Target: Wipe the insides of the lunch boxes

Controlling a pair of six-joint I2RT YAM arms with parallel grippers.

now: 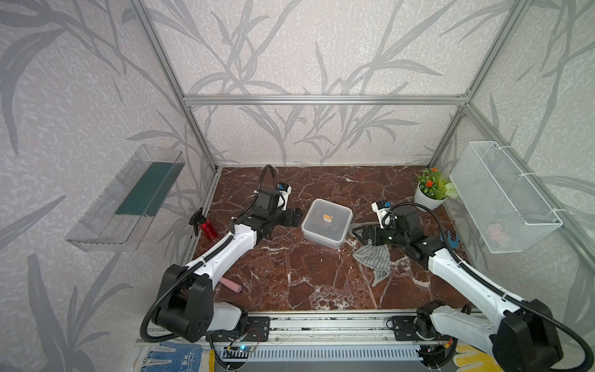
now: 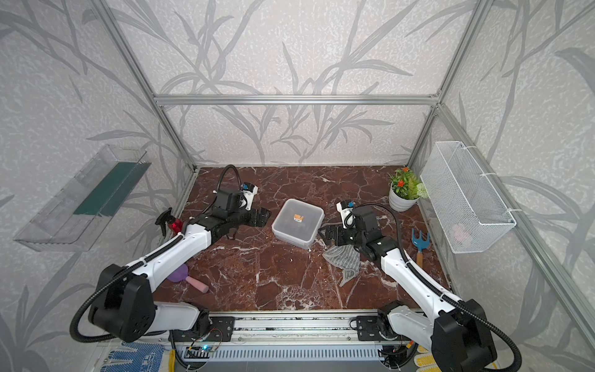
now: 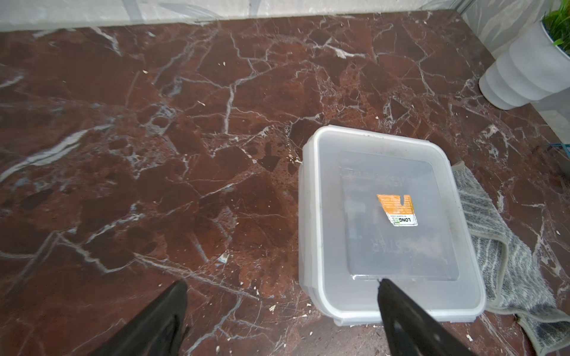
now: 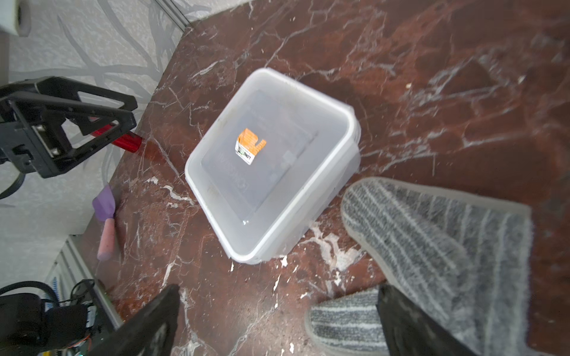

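A translucent square lunch box point(image 1: 326, 220) with its lid on and a small orange label sits mid-table. A grey striped cloth point(image 1: 372, 260) lies crumpled at its right. My left gripper point(image 1: 291, 217) hovers left of the box, open and empty; the left wrist view point(image 3: 279, 314) shows the box ahead of its fingers. My right gripper point(image 1: 365, 234) hangs over the cloth by the box's right side, open and empty, the cloth beneath it in the right wrist view point(image 4: 279, 314).
A red spray bottle point(image 1: 206, 228) and pink-handled tool point(image 1: 230, 285) are at left. A potted plant point(image 1: 429, 197) and blue fork point(image 2: 419, 241) are at right. Baskets point(image 1: 505, 192) hang on both side walls. The back of the table is clear.
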